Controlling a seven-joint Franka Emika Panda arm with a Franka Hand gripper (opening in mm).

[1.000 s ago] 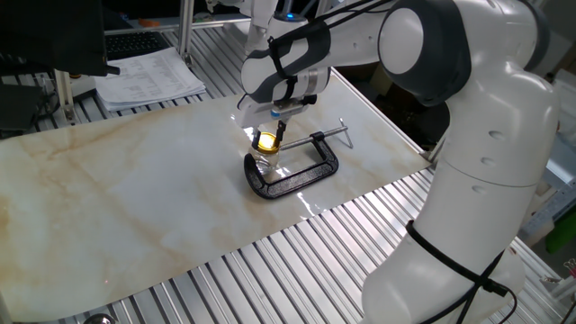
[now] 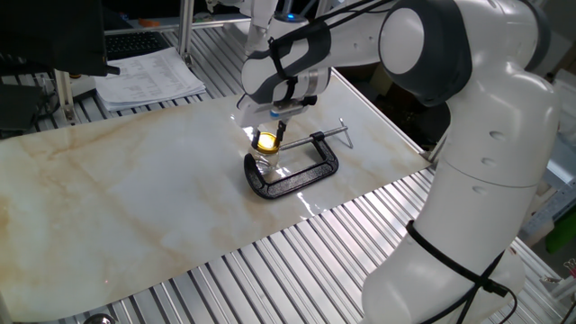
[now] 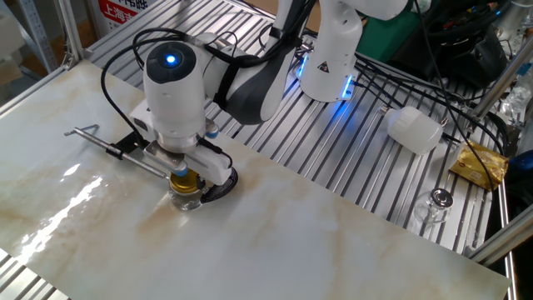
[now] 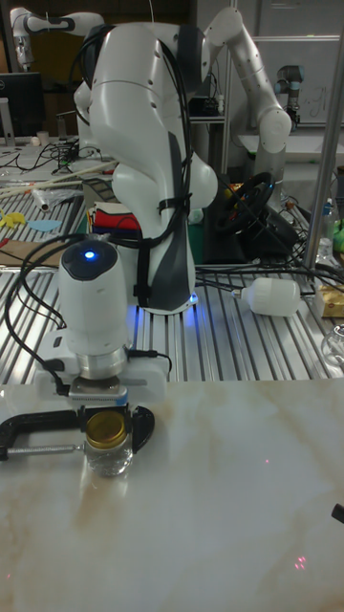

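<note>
A glass jar [image 2: 266,162] with a gold lid [image 2: 267,143] stands upright on the marbled board, within the opening of a black C-clamp [image 2: 301,183]. The clamp lies flat, its silver screw [image 3: 143,164] reaching toward the jar. My gripper [image 2: 269,137] points down at the lid, one dark finger on either side of it. Whether the fingers press on the lid or only stand around it cannot be made out. In exterior view 2 the gripper body hides part of the lid [image 3: 185,181]; in exterior view 3 the lid [image 4: 107,429] shows in front of the gripper.
The marbled board [image 2: 117,207] is clear to the left of the clamp in exterior view 1. A stack of papers [image 2: 148,79] lies behind it. On the slatted table beside my base are a white bottle [image 3: 414,130], a small glass jar [image 3: 434,206] and a yellow packet [image 3: 479,166].
</note>
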